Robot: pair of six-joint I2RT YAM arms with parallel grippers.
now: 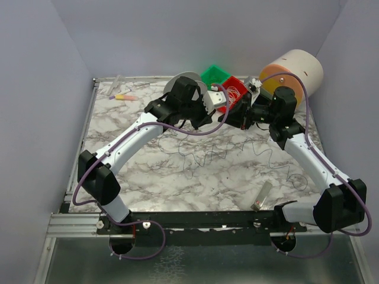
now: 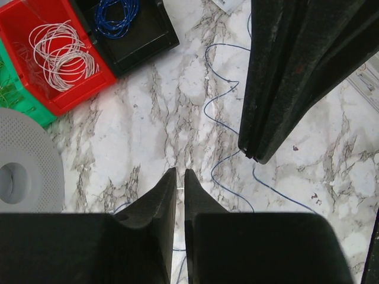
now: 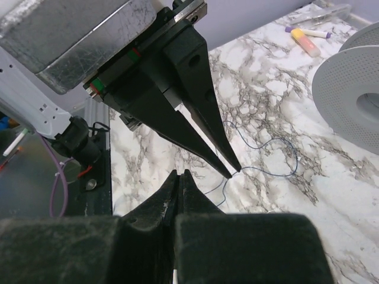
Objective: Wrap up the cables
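A thin blue cable [image 2: 231, 190] lies in loose bends over the marble table, and its strands run beneath both grippers. My left gripper hangs over it, open by a narrow gap with a short bit of thin cable visible between the tips. To the right, my right gripper is shut, pointing down; strands of cable show on both sides of its tips, but whether one is pinched there I cannot tell. Bundled white cable fills the red bin [image 2: 18, 29], and coiled blue cable rests in the black bin [image 2: 142, 41].
A green bin [image 1: 215, 75] stands beside the red one at the back, near a grey perforated spool [image 2: 41, 157] and a large cream spool [image 1: 302, 68]. A marker [image 1: 122, 97] lies far left, a pale strip [image 1: 262, 195] front right. Front-centre table is clear.
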